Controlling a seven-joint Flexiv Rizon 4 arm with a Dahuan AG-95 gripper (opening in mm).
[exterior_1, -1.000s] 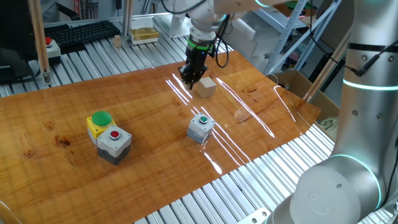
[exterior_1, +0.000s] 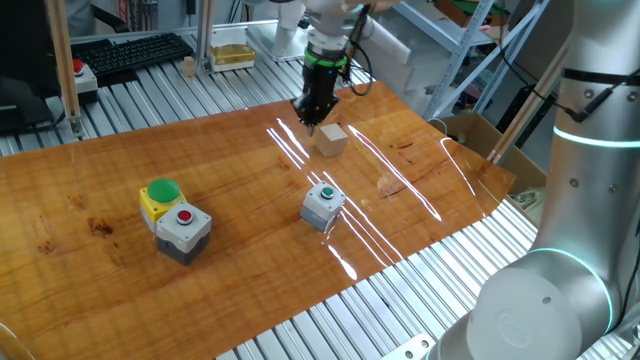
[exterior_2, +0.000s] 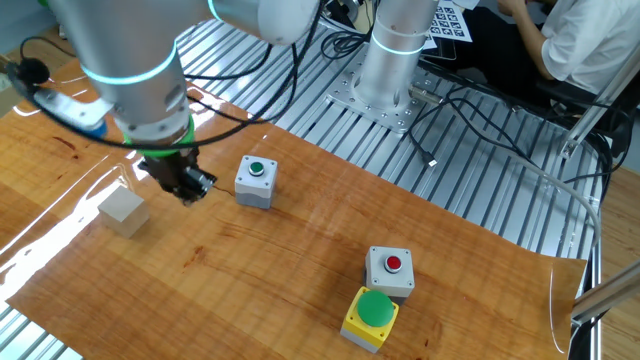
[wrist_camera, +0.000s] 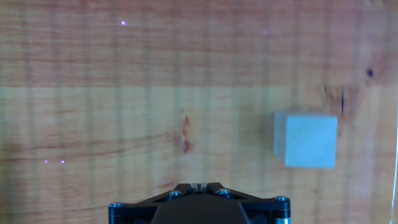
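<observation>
A pale wooden cube rests on the wooden board, close beside my gripper. From the other side, the cube lies to the left of the gripper, which hangs above the board. In the wrist view the cube is right of and beyond the gripper, clear of it. The fingertips meet at the bottom middle of that view, with nothing showing between them.
A grey box with a green button stands near the gripper. Farther off, a red-button box sits beside a yellow box with a large green button. The board is otherwise mostly clear.
The gripper has risen slightly above the board beside the cube, and its cable has shifted. The cube and the button boxes have stayed put.
</observation>
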